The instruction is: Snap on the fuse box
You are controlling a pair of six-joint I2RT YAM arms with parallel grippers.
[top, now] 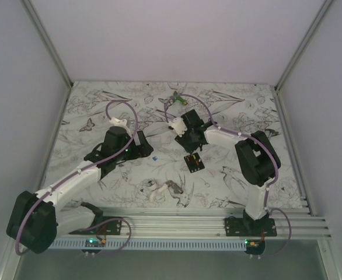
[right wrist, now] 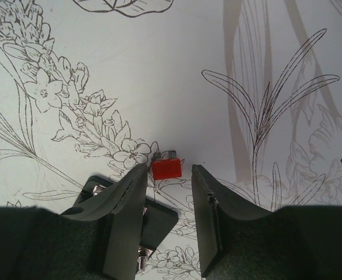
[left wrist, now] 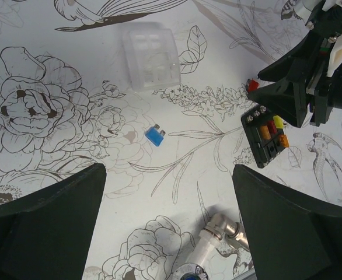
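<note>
The fuse box (top: 194, 163), a black base with orange, red and yellow fuses, lies in the middle, right of a small blue fuse (left wrist: 155, 135). My right gripper is part open just over a red fuse (right wrist: 166, 169), a fingertip to each side of it; whether they touch it is not clear. The box's corner shows below left in the right wrist view. My left gripper stands open above the table, left of the blue fuse, nothing between its fingers.
A clear plastic box (left wrist: 150, 57) sits behind the blue fuse. Metal fittings (left wrist: 220, 227) lie toward the front edge; a green and yellow object (top: 178, 98) is at the back.
</note>
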